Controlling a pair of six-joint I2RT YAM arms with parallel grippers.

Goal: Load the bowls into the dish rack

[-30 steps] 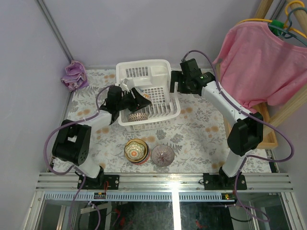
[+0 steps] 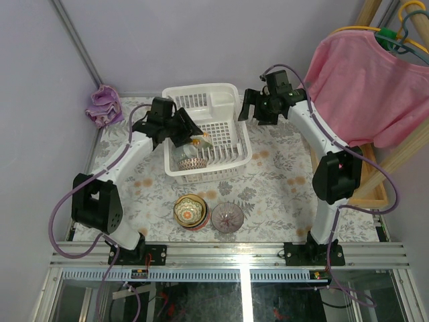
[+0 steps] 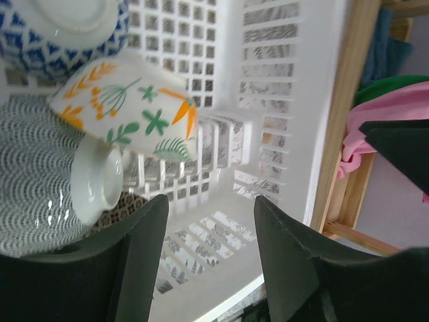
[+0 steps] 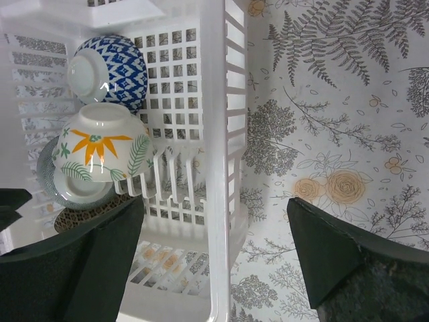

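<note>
The white dish rack (image 2: 240, 157) holds a floral bowl (image 4: 100, 144), a blue-patterned bowl (image 4: 124, 70), a grey bowl (image 3: 33, 174) and a brown-patterned bowl (image 2: 192, 163), set at various tilts. My left gripper is open above the rack's left part, nothing between its fingers. My right gripper is open over the rack's right wall. Outside the rack, near the front, stand stacked bowls (image 2: 190, 211) and a pinkish-grey bowl (image 2: 227, 217).
A pink shirt (image 2: 362, 87) hangs on a wooden stand at the right, above a wooden tray (image 2: 372, 198). A purple cloth (image 2: 104, 104) lies back left. The table between rack and right arm is clear.
My left gripper has lifted slightly and shifted away from the rack's middle. My right arm has moved a little right and up in the top view.
</note>
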